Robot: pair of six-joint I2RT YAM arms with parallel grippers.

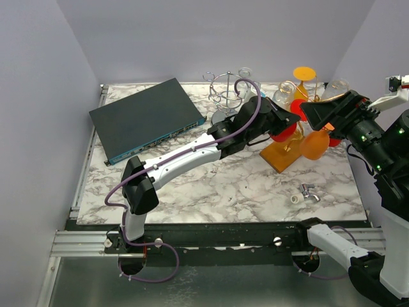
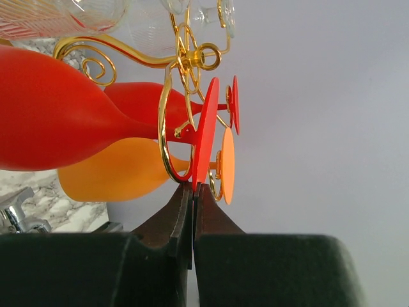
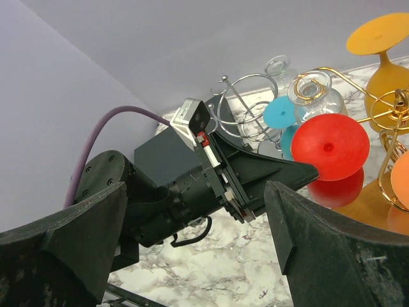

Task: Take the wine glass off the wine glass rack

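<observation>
A red wine glass (image 2: 57,112) hangs upside down on the gold wine glass rack (image 2: 137,56), its stem by the gold loop. In the left wrist view, my left gripper is shut with the lower rim of the glass's red foot (image 2: 206,134) at its fingertips. The right wrist view shows that same red foot (image 3: 329,146) beside the left gripper's tip, with the bowl below it partly hidden. My right gripper (image 1: 312,114) stands open at the right of the rack, its fingers (image 3: 57,256) apart with no glass between them.
An orange glass (image 2: 121,169), a second red glass (image 2: 144,99), a yellow glass (image 3: 388,80) and clear glasses crowd the rack. A silver rack (image 1: 227,96) stands behind the left arm. A tap (image 1: 308,192) lies in front, with bare marble around it.
</observation>
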